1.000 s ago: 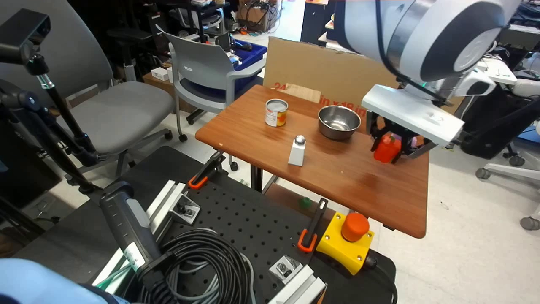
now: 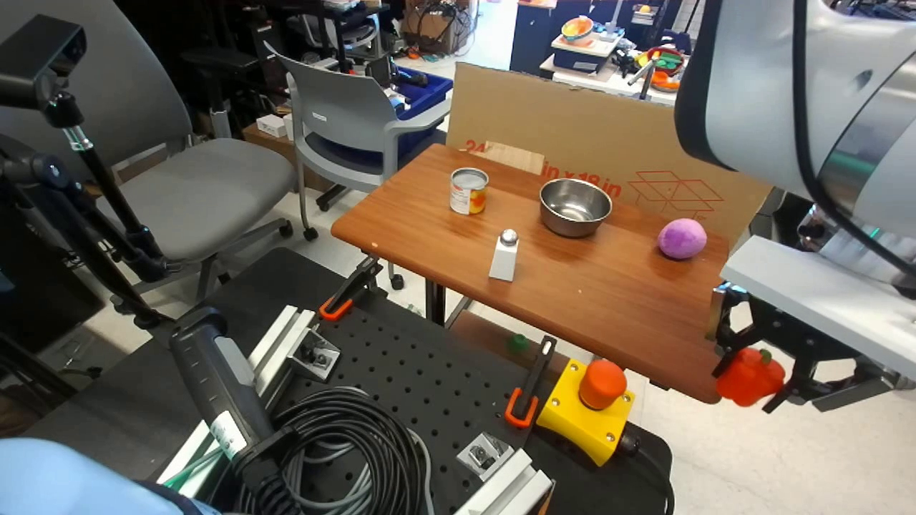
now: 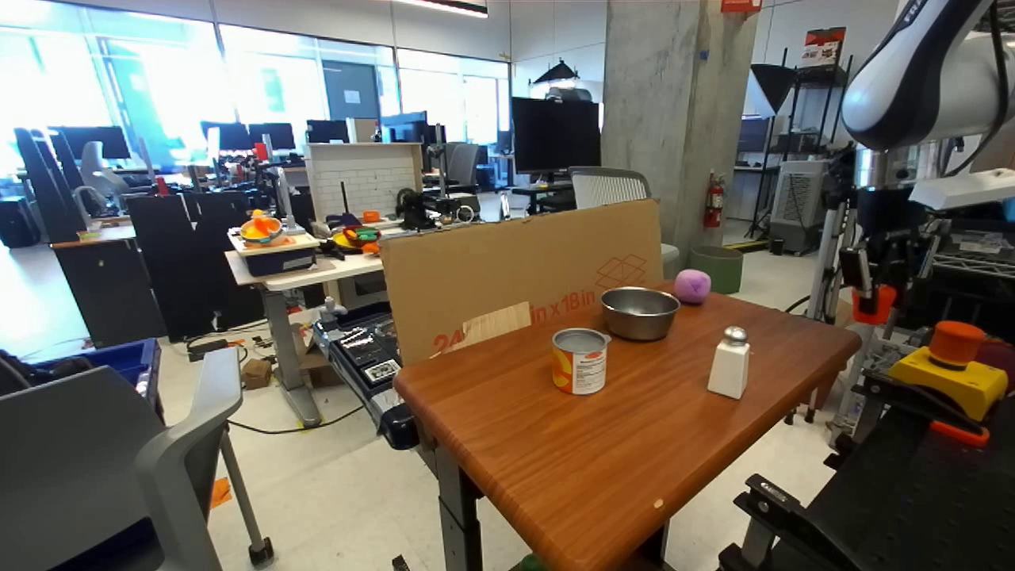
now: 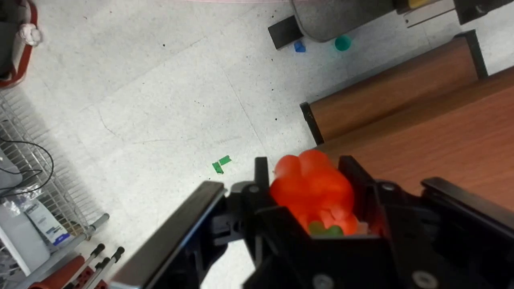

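Observation:
A red toy pepper (image 2: 750, 378) with a green stem is gripped between the fingertips of my gripper. In exterior view 1 it hangs just beyond the right end of the brown table (image 2: 601, 317), over the floor. The wrist view shows the pepper (image 4: 315, 188) between both dark fingers, bare floor beneath and the table (image 4: 462, 139) to the right. On the table stand a steel bowl (image 2: 573, 210), an opened can (image 2: 468, 190), a white shaker with a metal top (image 2: 504, 256) and a purple ball-like object (image 2: 683, 239).
A cardboard panel (image 3: 514, 266) stands along the table's back edge. Near the front right sits a yellow box with an orange button (image 2: 592, 403) on a black perforated bench (image 2: 403, 378). The table's right half is mostly clear.
My gripper has moved right with the red pepper, from above the table to past its right end. The bowl, can and shaker stay where they were; the purple object is now uncovered.

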